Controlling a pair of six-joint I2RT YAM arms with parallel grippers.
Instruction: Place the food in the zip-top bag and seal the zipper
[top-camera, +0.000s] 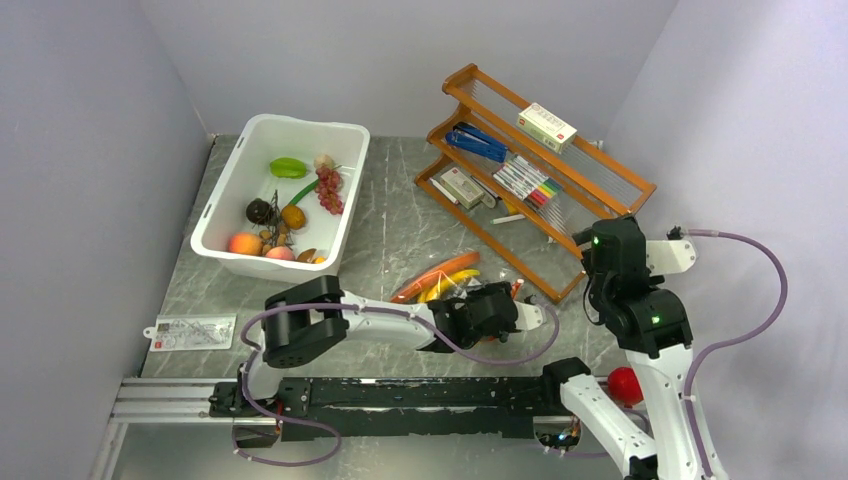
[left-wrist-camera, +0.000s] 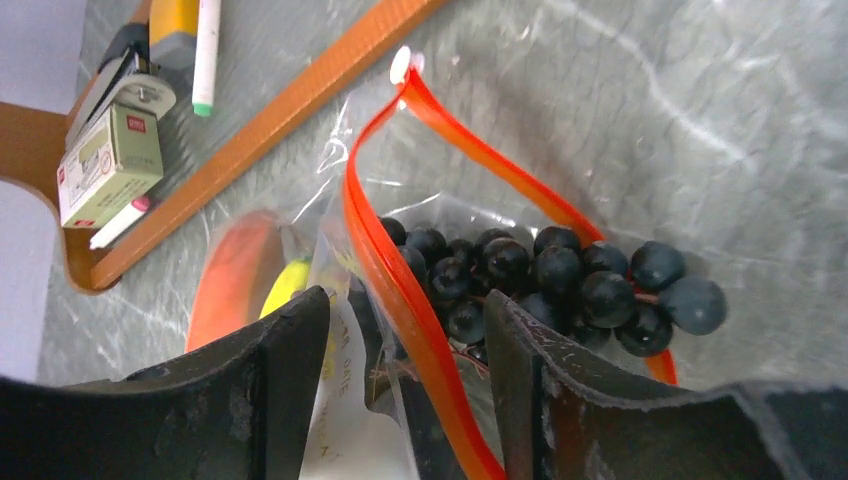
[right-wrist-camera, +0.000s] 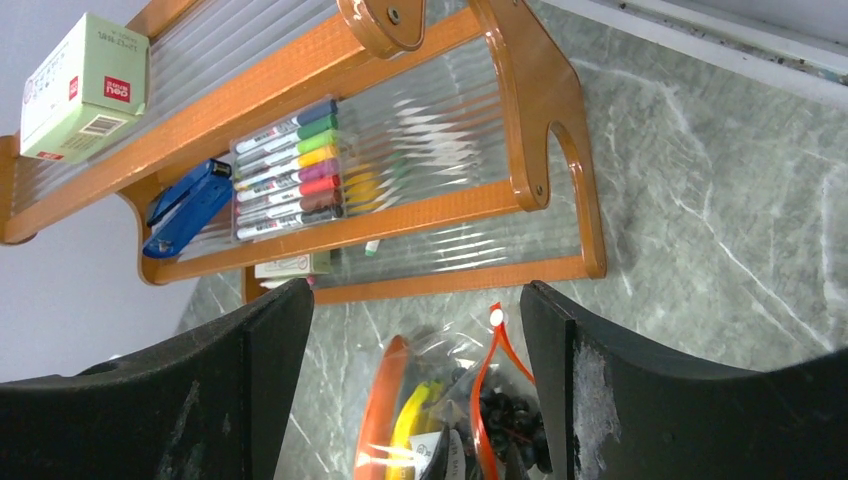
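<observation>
The clear zip top bag (left-wrist-camera: 345, 340) lies on the grey table with its orange zipper (left-wrist-camera: 400, 300) spread apart at the mouth. Dark grapes (left-wrist-camera: 560, 285) lie at that mouth, some of them reaching past the zipper. A carrot-like orange food (top-camera: 436, 276) and a yellow one (top-camera: 452, 284) show through the plastic. My left gripper stands open over the bag, one strand of zipper passing between its fingers in view. My right gripper is part open beside the wooden rack, nothing between its fingers; the bag appears below and beyond it.
A wooden rack (top-camera: 520, 265) with pens, a blue stapler and boxes stands behind the bag, close to my right gripper. The white bin (top-camera: 355, 190) at the left holds several foods. Bare table lies between bin and bag.
</observation>
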